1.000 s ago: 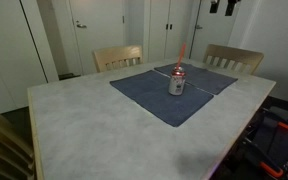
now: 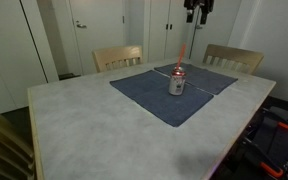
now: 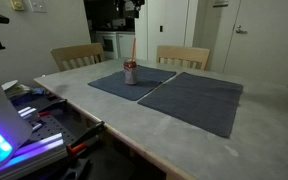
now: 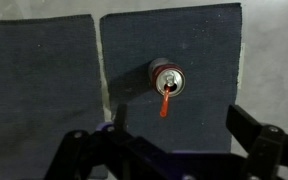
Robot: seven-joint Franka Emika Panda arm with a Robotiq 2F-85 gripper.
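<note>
A soda can (image 2: 177, 82) stands upright on a dark cloth mat, with an orange-red straw (image 2: 182, 53) rising out of its top. From above, in the wrist view, the can (image 4: 166, 78) shows its silver lid, and the straw (image 4: 164, 103) pokes out of the opening. My gripper (image 2: 196, 18) hangs well above the table, up and slightly right of the can. Its two black fingers (image 4: 251, 132) are spread wide in the wrist view, and the gap between them is empty.
Two dark mats, the near one (image 2: 149, 92) and the other one (image 3: 199, 100), lie side by side on the white table (image 2: 84, 125). Wooden chairs (image 2: 118, 57) stand round it. Most of the tabletop is bare.
My gripper has moved left in exterior view 1, closer to above the can. The can, straw and mats have stayed put.
</note>
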